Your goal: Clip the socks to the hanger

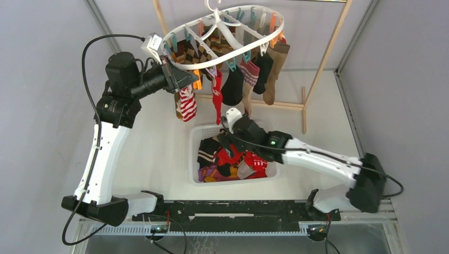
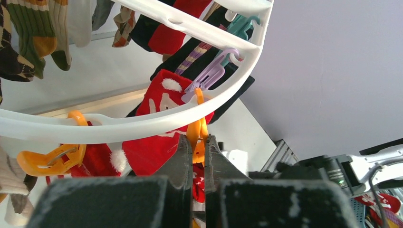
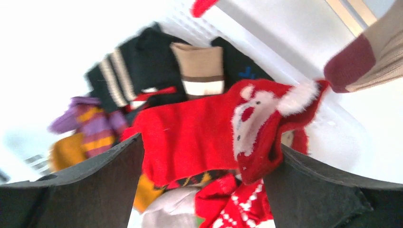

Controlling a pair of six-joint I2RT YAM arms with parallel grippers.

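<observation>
Socks hang from coloured clips on the white oval hanger. My left gripper is shut on an orange clip at the hanger's rim, beside a purple clip. My right gripper stands open, fingers spread low over the basket of loose socks. A red sock with a white-bearded face lies on top, between and beyond those fingers in the right wrist view.
A wooden rack holds the hanger, with hanging socks just above and behind the basket. Walls flank both sides; bare floor lies left and right of the basket.
</observation>
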